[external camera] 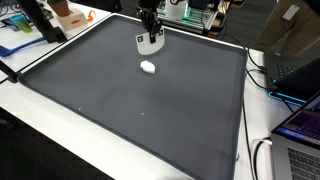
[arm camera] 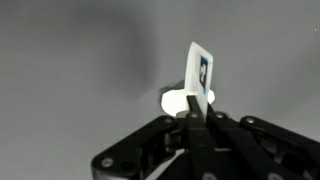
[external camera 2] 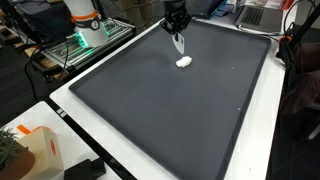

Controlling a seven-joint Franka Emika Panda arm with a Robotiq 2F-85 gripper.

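A white, flat, card-like piece (external camera: 150,43) with small dark marks hangs upright from my gripper (external camera: 150,32), whose fingers are shut on its upper edge. In the wrist view the same card (arm camera: 200,75) sticks out edge-on from between the fingertips, with a dark and light-blue print on one side. On the grey table lies a small white rounded object (external camera: 148,67); it is just in front of the card and apart from it in exterior view 1. From the wrist, this white object (arm camera: 176,101) shows partly behind the card and fingers. Exterior view 2 has the white object (external camera 2: 184,61) below the card (external camera 2: 178,43).
The grey tabletop (external camera: 140,105) is otherwise bare, with wide free room toward the front. Laptops (external camera: 300,160) stand beyond the right edge, with cables near them. A potted plant (external camera 2: 14,155) and a black block (external camera 2: 94,169) lie off the table's edge.
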